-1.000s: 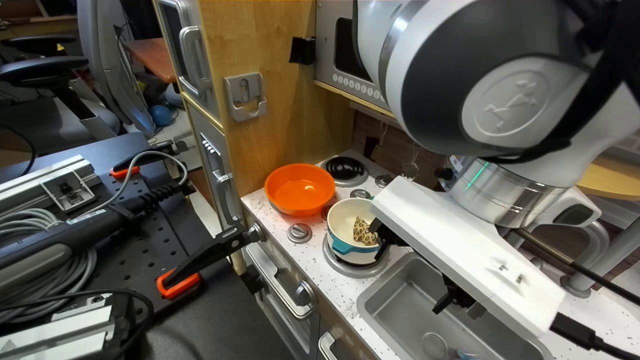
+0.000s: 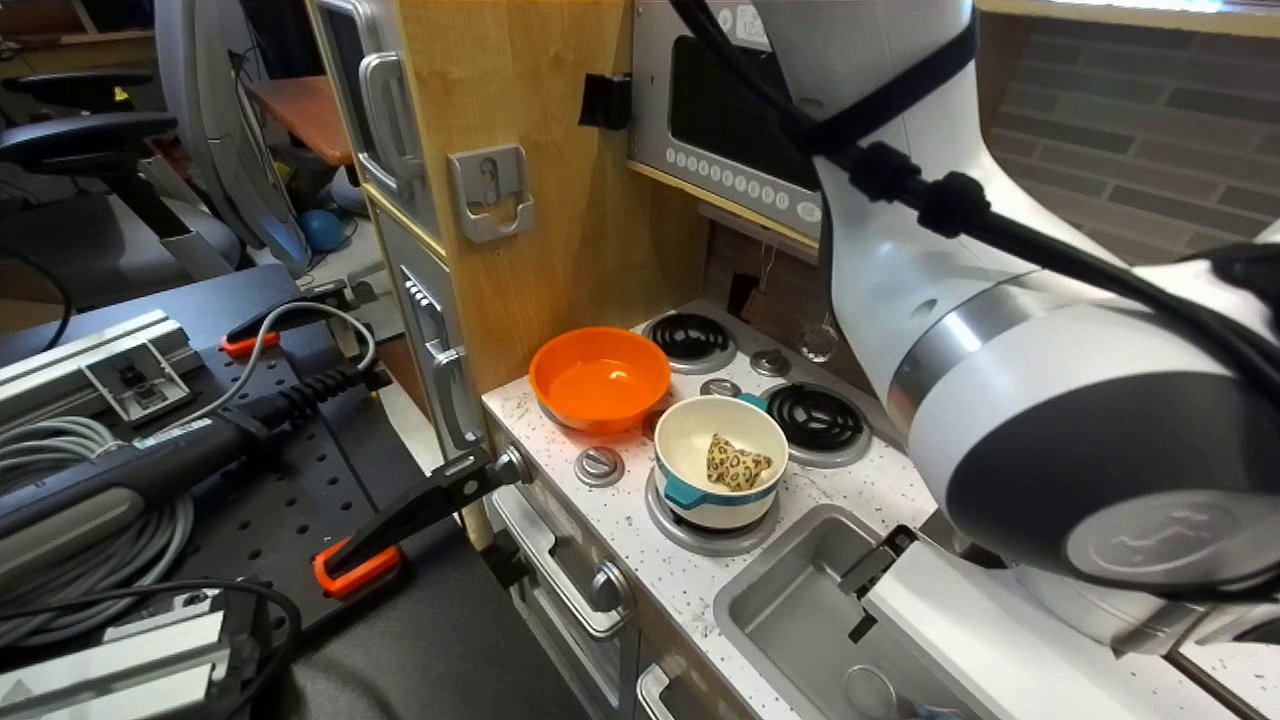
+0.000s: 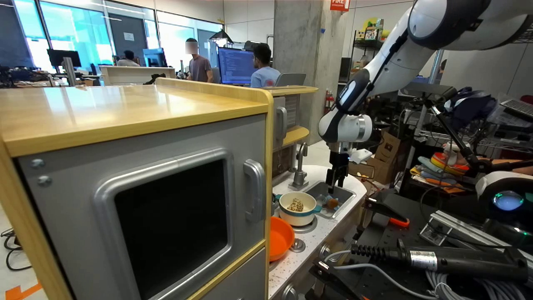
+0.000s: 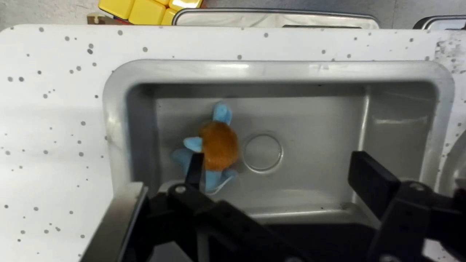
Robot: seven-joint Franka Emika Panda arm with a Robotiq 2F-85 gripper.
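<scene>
In the wrist view a plush toy with a round orange-brown body and light blue limbs lies on the floor of the grey sink, left of the drain ring. My gripper is open above the sink, its fingers wide apart with nothing between them. The left finger overlaps the toy's lower edge in this view; contact cannot be told. Seen from the second exterior view, the gripper points down over the sink. A leopard-print toy rests inside the cream and teal pot on a burner.
An orange bowl sits on the stove beside the pot. The faucet rises behind the sink. A wooden cabinet side and a microwave bound the stove. White speckled counter beside the sink is bare.
My arm and gripper have moved away from beside the pot and lower over the sink, with the wrist turned. The pot, its leopard-print toy and the orange bowl have stayed put.
</scene>
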